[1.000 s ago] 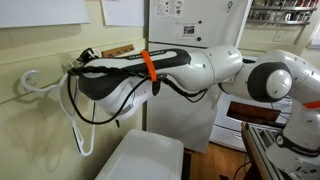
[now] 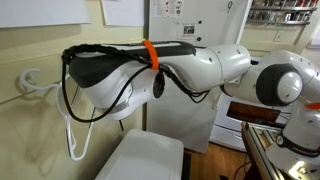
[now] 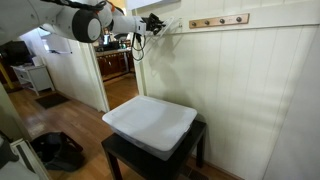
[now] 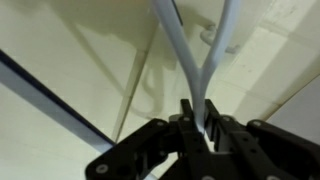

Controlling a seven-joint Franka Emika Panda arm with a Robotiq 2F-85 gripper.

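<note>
A white plastic hanger (image 2: 68, 128) hangs beside the cream wall at the left of exterior view 1. My gripper is shut on it: in the wrist view, two white strips of the hanger (image 4: 197, 75) meet and run down between the black fingertips. Exterior view 2 has the gripper (image 3: 152, 26) high up near the wall, with the hanger (image 3: 172, 24) only faintly visible against it. A wall hook (image 4: 213, 36) shows behind the hanger in the wrist view. Whether the hanger touches that hook, I cannot tell.
A wooden rack with dark pegs (image 3: 220, 21) is fixed to the wall. Below the arm, a large lidded white bin (image 3: 150, 120) stands on a black table (image 3: 135, 158). A dark bag (image 3: 58, 152) lies on the wooden floor. Open air separates bin and arm.
The arm's front end has shifted slightly left and toward the camera in exterior view 1, carrying the hanger's lower end left. The wooden rack behind it has become covered by the arm.
</note>
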